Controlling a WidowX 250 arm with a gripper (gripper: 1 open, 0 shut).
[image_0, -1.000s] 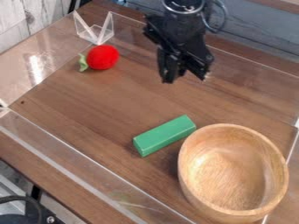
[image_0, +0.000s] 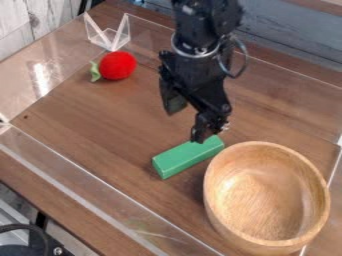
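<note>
A black robot gripper (image_0: 187, 118) hangs from the top centre of the camera view, angled down over the table just above a green rectangular block (image_0: 185, 158). I cannot clearly tell how far its fingers are apart or how high it is above the block. A wooden bowl (image_0: 267, 200) stands at the lower right, beside the block. A red tomato-like object (image_0: 116, 65) with a green stem lies at the upper left.
A clear angular holder (image_0: 107, 34) stands behind the red object. The wooden tabletop (image_0: 94, 130) is bare at the left and middle, with a clear edge strip along the front left.
The gripper has come down and toward the front, from over the back of the table to just above the green block. The objects on the table have not moved.
</note>
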